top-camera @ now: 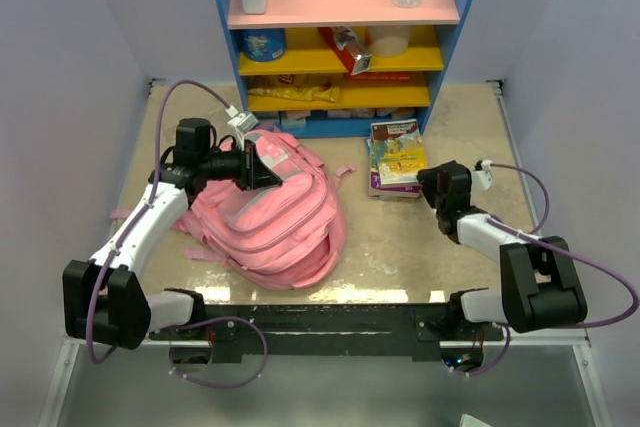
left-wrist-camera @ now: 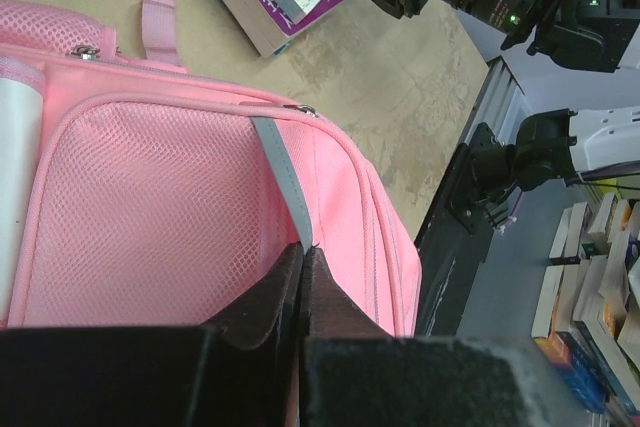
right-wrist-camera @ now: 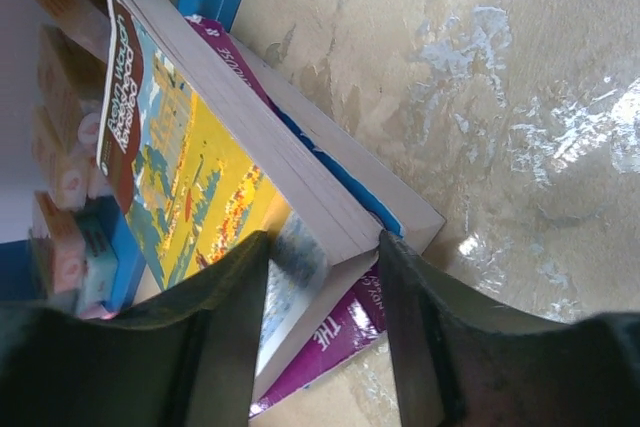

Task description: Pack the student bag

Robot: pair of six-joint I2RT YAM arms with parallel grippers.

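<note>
A pink backpack [top-camera: 270, 209] lies on the table at left. Over it, my left gripper is shut, its tips against or just above a grey strip on the mesh; nothing shows between them. A yellow-covered book [top-camera: 402, 155] rests askew on a purple book [right-wrist-camera: 335, 332] in front of the shelf. My right gripper straddles the near corner of the yellow book, one finger on the cover side and the other by the page edges. Whether both fingers press on it is unclear.
A blue shelf [top-camera: 445, 42] holding several items stands at the back, close behind the books. Bare table [top-camera: 385, 247] lies between the backpack and my right arm. A black edge [top-camera: 330, 322] bounds the front of the table.
</note>
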